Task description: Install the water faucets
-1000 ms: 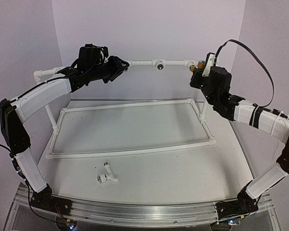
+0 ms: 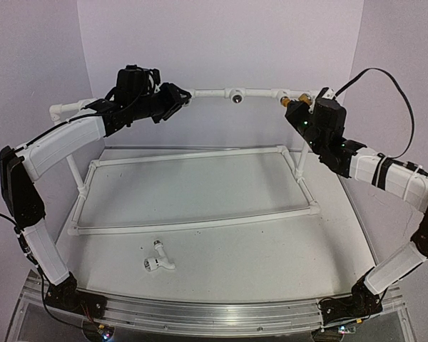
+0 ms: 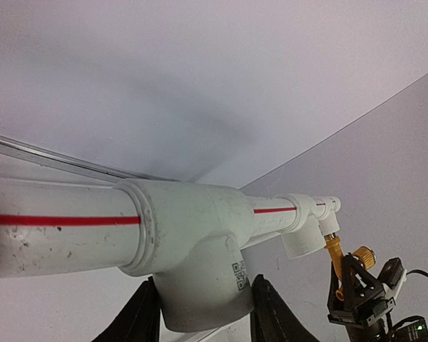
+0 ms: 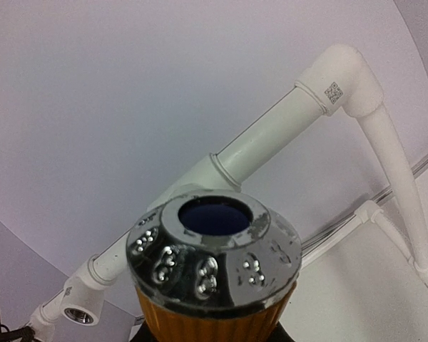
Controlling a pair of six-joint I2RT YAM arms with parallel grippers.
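The white pipe rail [image 2: 210, 93] crosses the top view with tee fittings. My left gripper [image 2: 172, 100] is at the left tee; in the left wrist view its fingers are closed around that tee's downward socket [image 3: 200, 292]. My right gripper [image 2: 297, 111] is shut on an orange faucet [image 2: 286, 102] at the right tee; in the left wrist view the faucet [image 3: 334, 249] meets that tee's socket. Its chrome-rimmed orange knob [image 4: 214, 299] fills the lower right wrist view. The middle tee [image 2: 237, 96] has an open socket. A white faucet [image 2: 159, 261] lies on the board.
A lower rectangular pipe frame [image 2: 194, 226] rests on the board, joined to the uprights. The board's front right is clear. Walls close in the back and both sides.
My right gripper has shifted slightly right and the orange knob with it, turning a little; its cable loop has moved right. The left arm stays still.
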